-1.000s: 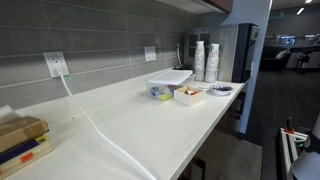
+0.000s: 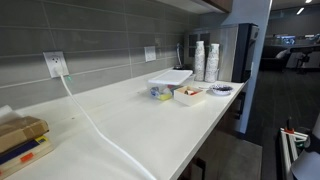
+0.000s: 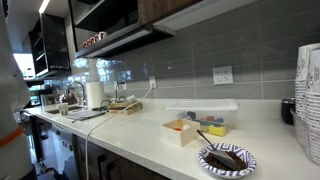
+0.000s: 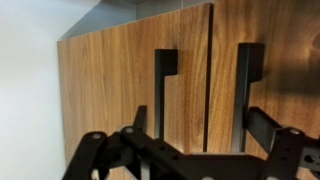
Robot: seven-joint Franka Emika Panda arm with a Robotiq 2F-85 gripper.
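In the wrist view, two wooden cabinet doors meet at a dark seam. The left door carries one black handle, and a second black handle is on the right door. My gripper stands open in front of them at the bottom of the view. Its right fingertip appears close against the lower part of the right handle; whether they touch I cannot tell. Part of the white arm shows at the left edge of exterior view 2, where the gripper is hidden.
Below the cabinets runs a white counter. On it are a lidded clear bin, a small open box, a patterned bowl holding dark items, and stacked cups. The counter's middle is mostly clear.
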